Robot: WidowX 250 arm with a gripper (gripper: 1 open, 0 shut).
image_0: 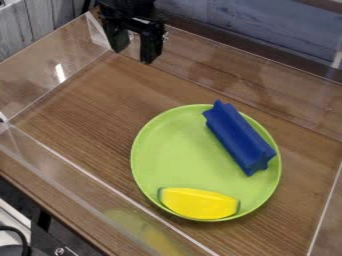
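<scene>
My gripper is at the top left of the view, dark, over the back-left corner of the wooden tray, with its fingers pointing down; whether it is open or shut is unclear. A green plate sits at the lower right, holding a blue block on its right side and a yellow wedge-shaped piece near its front edge.
Clear walls edge the wooden surface, whose left is free. A grey wooden backdrop lies behind. A dark cable runs at the bottom left.
</scene>
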